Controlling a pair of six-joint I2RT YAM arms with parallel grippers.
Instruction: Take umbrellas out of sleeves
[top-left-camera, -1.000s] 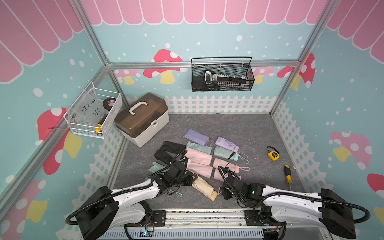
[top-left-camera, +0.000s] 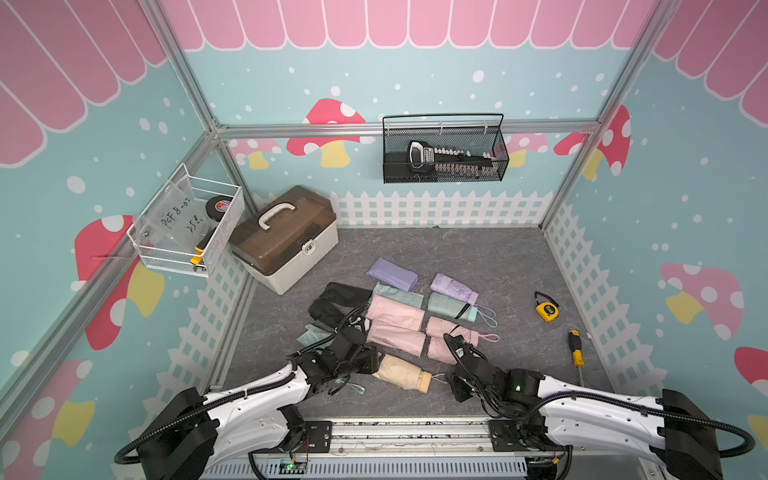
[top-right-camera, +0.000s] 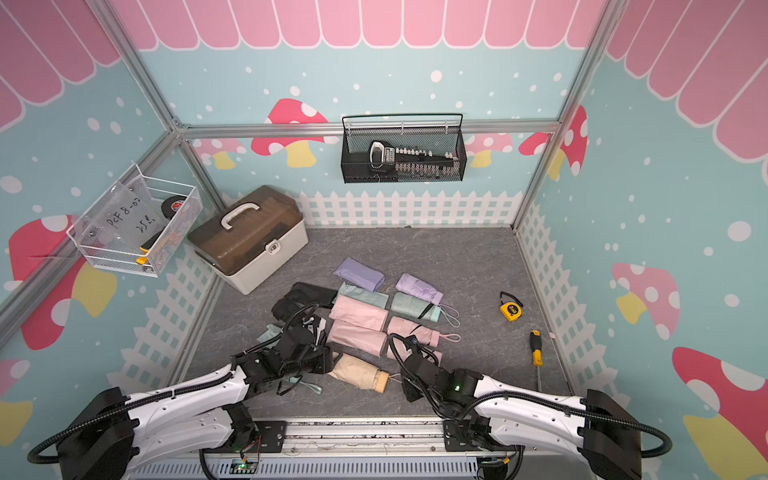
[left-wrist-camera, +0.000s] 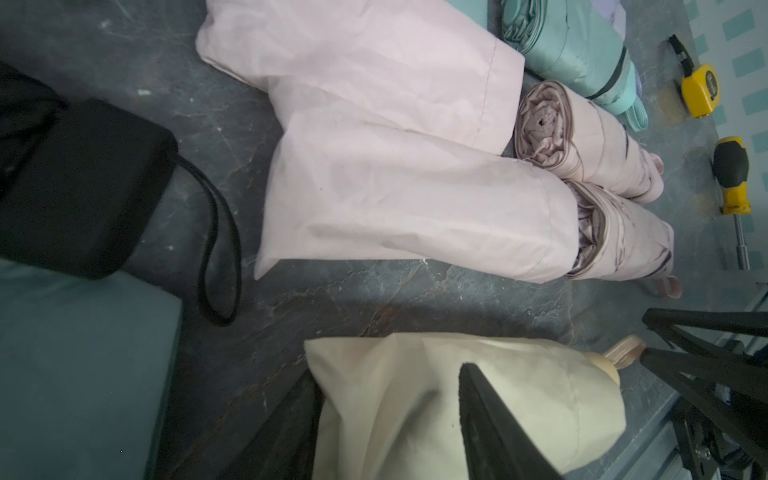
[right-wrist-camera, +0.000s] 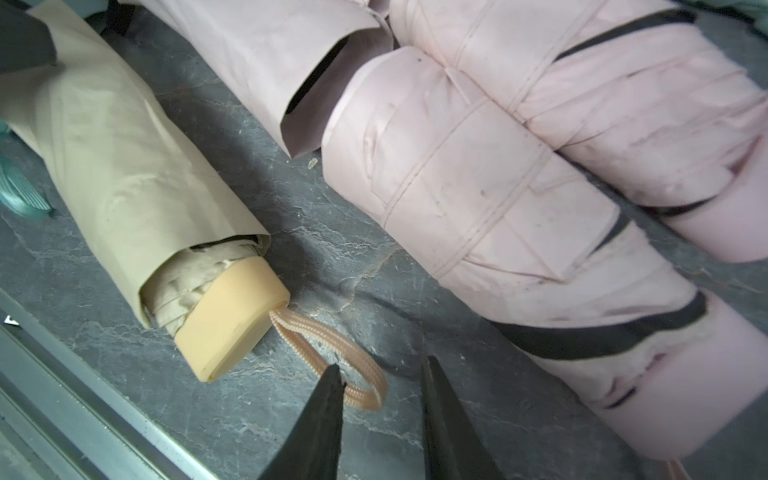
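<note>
A cream umbrella in its cream sleeve (top-left-camera: 400, 372) lies flat near the table's front edge, its yellow handle (right-wrist-camera: 233, 317) and wrist loop (right-wrist-camera: 344, 348) sticking out at the right. My left gripper stands part open over the sleeve's closed end, its fingers on either side of the wrinkled fabric. Beyond the handle, my right gripper is part open too; the loop comes up to one finger, but nothing is pinched in the gap. Farther back lie two empty-looking pink sleeves (left-wrist-camera: 424, 200) and two bare rolled pink umbrellas (right-wrist-camera: 496, 208).
Purple and mint sleeves and umbrellas lie behind, with a mint umbrella (top-left-camera: 452, 306) among them. Black pieces (left-wrist-camera: 88, 188) and a teal one (left-wrist-camera: 76, 360) are at the left. A tape measure (top-left-camera: 547, 310) and screwdriver (top-left-camera: 575, 348) sit at the right. The back right floor is clear.
The cream umbrella has shifted left and lies less steeply angled. My left gripper has moved slightly left; the right one has moved slightly right.
</note>
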